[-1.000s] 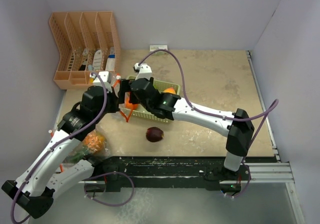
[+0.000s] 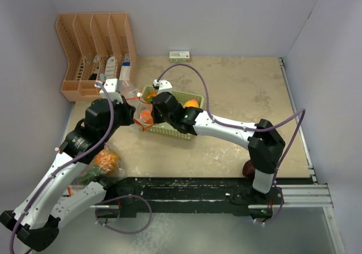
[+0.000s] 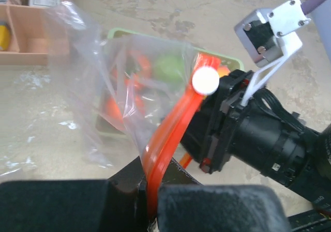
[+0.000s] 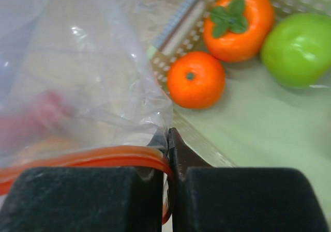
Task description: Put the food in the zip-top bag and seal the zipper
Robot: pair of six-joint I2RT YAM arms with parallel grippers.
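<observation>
A clear zip top bag [image 3: 129,97] with an orange zipper rim [image 3: 170,131] hangs between my two grippers. My left gripper is shut on that rim. In the right wrist view, the other stretch of rim [image 4: 124,157] runs into my right gripper, shut on the bag's edge. Beside it, the light green basket [image 4: 269,123] holds a persimmon [image 4: 239,25], a small orange fruit [image 4: 196,80] and a green fruit [image 4: 299,50]. A dark red fruit [image 2: 248,169] shows partly behind my right arm. Blurred reddish shapes appear through the film; their place is unclear.
A filled clear bag [image 2: 107,160] lies at the front left near my left arm. An orange-brown rack [image 2: 96,44] stands at the back left, and a small box [image 2: 179,56] at the back. The table's right half is mostly clear.
The dark red fruit has moved right along the front of the table. The bag's rim between my grippers has changed shape.
</observation>
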